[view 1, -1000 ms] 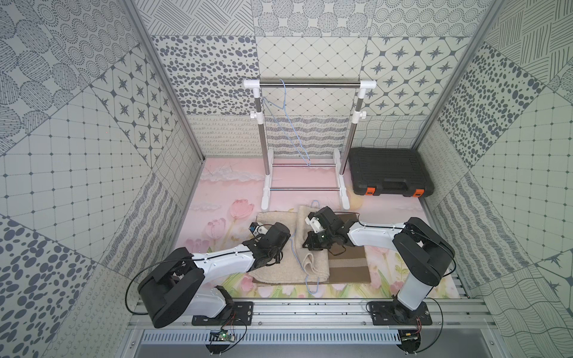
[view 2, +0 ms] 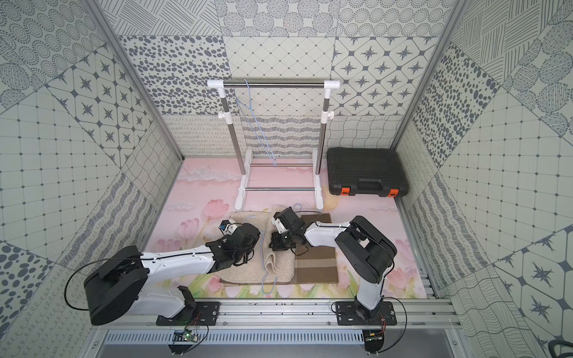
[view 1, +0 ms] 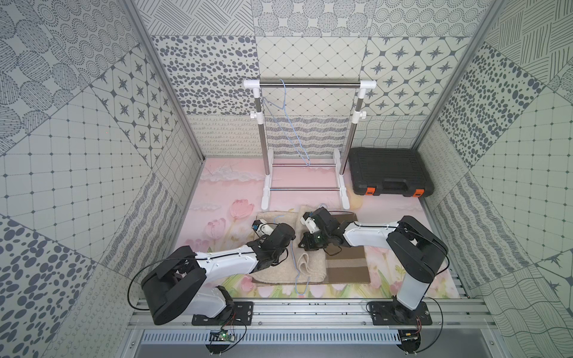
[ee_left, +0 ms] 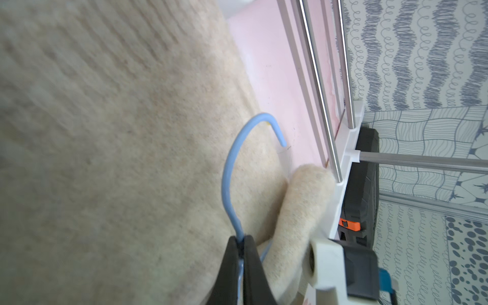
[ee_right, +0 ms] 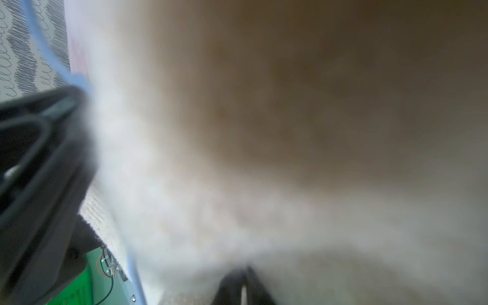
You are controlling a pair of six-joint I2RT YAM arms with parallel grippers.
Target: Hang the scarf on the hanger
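The beige scarf point(view 1: 274, 274), with a brown striped part point(view 1: 349, 265), lies spread on the table, a section folded over near its middle. Across it runs a blue wire hanger point(ee_left: 227, 178), its hook end rising in the left wrist view and a loop showing at the scarf's front edge in the top views. My left gripper is shut on the hanger wire, which passes between its fingers. To its right, my right gripper is shut on the folded beige cloth; the cloth fills its wrist view and hides part of the fingertips.
Behind the scarf stands a metal rack point(view 1: 313, 84) with white joints; blue wire hanger point(view 1: 289, 119) hangs from its top bar. A black case point(view 1: 391, 170) with orange latches sits at the back right. The two grippers are close together.
My right gripper has shifted slightly left, and the scarf's fold has moved left with it. The hanger's front loop has moved left too. The left gripper has edged slightly right.
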